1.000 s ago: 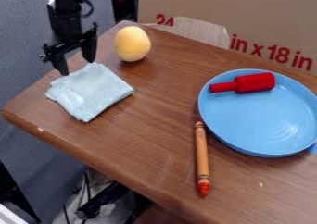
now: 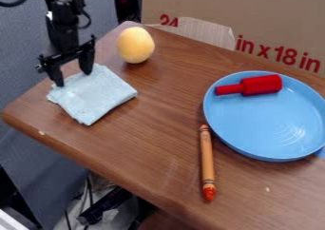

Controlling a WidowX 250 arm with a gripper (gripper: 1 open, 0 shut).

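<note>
My black gripper (image 2: 68, 70) hangs at the left, low over the upper-left edge of a pale blue folded cloth (image 2: 91, 96) near the table's left edge; whether its fingers are open or shut, or touch the cloth, is hard to tell. A yellow rounded object (image 2: 135, 44) stands behind it to the right. A blue plate (image 2: 267, 127) on the right holds a red cylindrical object with a handle (image 2: 260, 85). An orange crayon (image 2: 207, 162) lies left of the plate.
A cardboard box (image 2: 241, 20) stands along the back. The middle of the wooden table (image 2: 152, 129) is bare. Beyond the table's left edge is a drop to the floor.
The gripper has come down toward the cloth's upper-left part. The objects on the table look unmoved.
</note>
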